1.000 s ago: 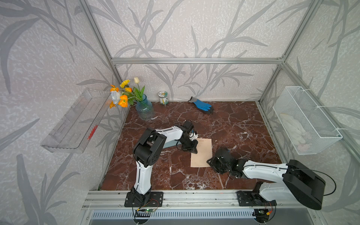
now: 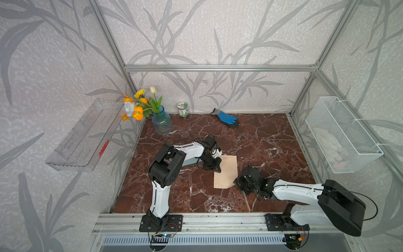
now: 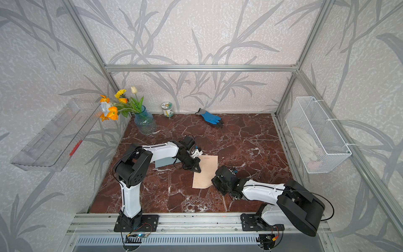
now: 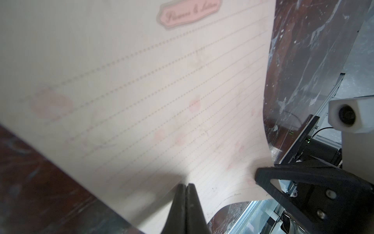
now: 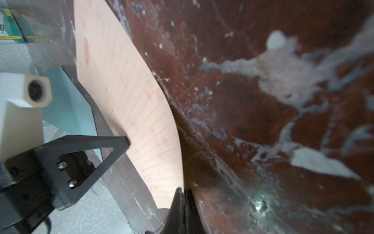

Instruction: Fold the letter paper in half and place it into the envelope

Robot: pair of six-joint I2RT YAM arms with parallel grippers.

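Observation:
The cream letter paper [image 2: 226,170] lies at the middle front of the marble table, unfolded, with its front right part bowed up. My left gripper is shut over the paper near its left edge, its tips low on the sheet. My right gripper is shut at the paper's lifted front right edge; the sheet reaches its fingertips, with only that thin edge possibly between them. The pale blue envelope [image 3: 165,162] lies left of the paper, partly hidden under my left arm.
A glass vase with flowers [image 2: 161,122], a tin [image 2: 182,109] and a blue glove [image 2: 226,117] stand or lie at the back. A clear basket [image 2: 67,155] and a white mesh basket [image 2: 344,134] hang on the sides. The back right of the table is clear.
My right gripper has shifted very slightly, and the paper's front edge now looks a little more curved. The left arm is almost still.

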